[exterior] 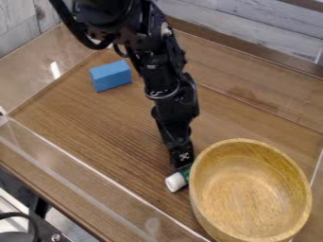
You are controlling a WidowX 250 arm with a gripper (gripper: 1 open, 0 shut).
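Note:
My black arm reaches down from the top centre, and the gripper [178,156] is low, just left of the yellow bowl's upper rim. A small white and green object [179,181] lies just below the fingers, against the bowl's left side. The dark fingertips are hard to make out against the wood, and I cannot tell whether they touch that object.
A large yellow bowl [252,194] fills the lower right. A blue block [111,74] lies at the upper left. The wooden table [76,142] is otherwise clear on the left and upper right. A black cable is at the lower-left edge.

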